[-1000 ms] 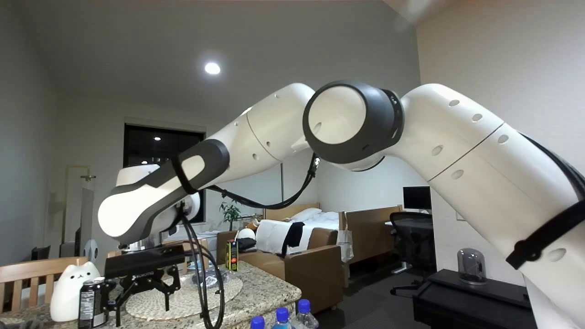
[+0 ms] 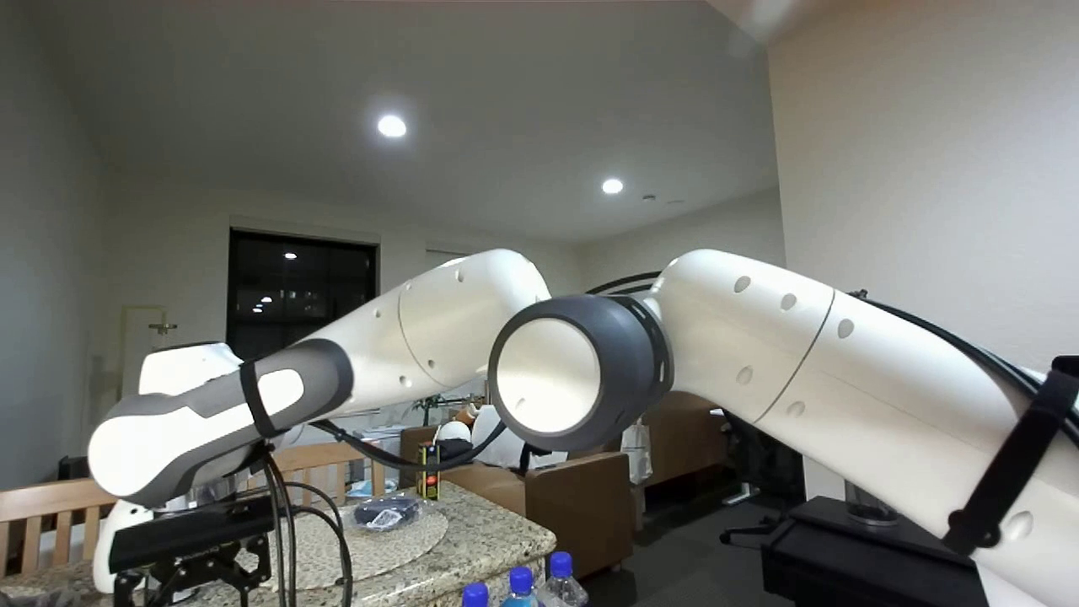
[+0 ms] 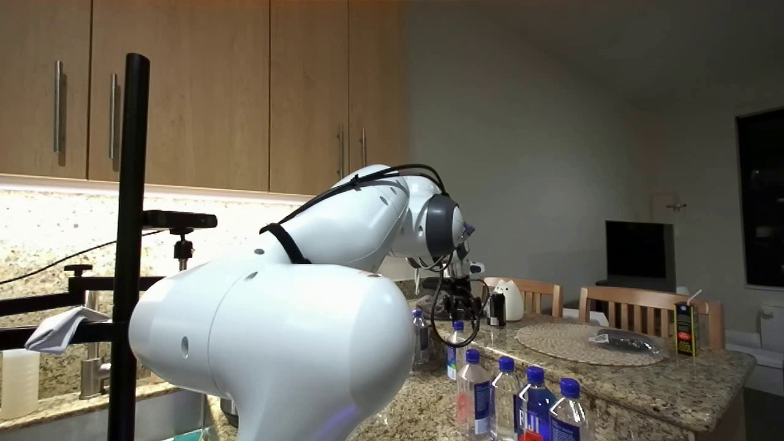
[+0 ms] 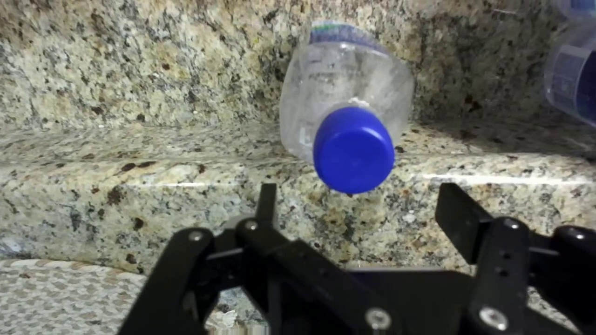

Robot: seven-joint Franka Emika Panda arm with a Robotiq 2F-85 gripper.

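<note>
In the wrist view, a clear bottle with a blue cap stands just beyond my gripper. Its fingers are wide open, one finger left of the cap and the other right of it. The gap between them is empty. Exterior view 2 shows the gripper small and dark near the counter's raised ledge, above or beside a blue-capped bottle; the exact spacing cannot be told there. In exterior view 1 the arm reaches left, and the fingertips are hard to make out.
Several more blue-capped bottles line the lower counter near the arm's base. On the raised counter are a round woven mat bearing a dark plastic-wrapped item, a yellow-black carton, a black can and a white cat figure.
Over the last second the arm has lowered and stretched further left in exterior view 1. The gripper went down and left, and now largely covers the can and white cat figure there.
</note>
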